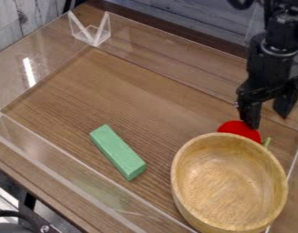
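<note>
My black gripper (264,111) is low at the right, open, its fingers just above and around the back of a red round object (241,130), which sits behind a large pale wooden bowl (227,211). A small green piece shows beside the red object at its right. Whether the fingertips touch the red object, I cannot tell.
A green block (117,151) lies at the front left. A small clear plastic corner piece stands at the back left. The middle and left of the wooden table (102,82) are largely clear.
</note>
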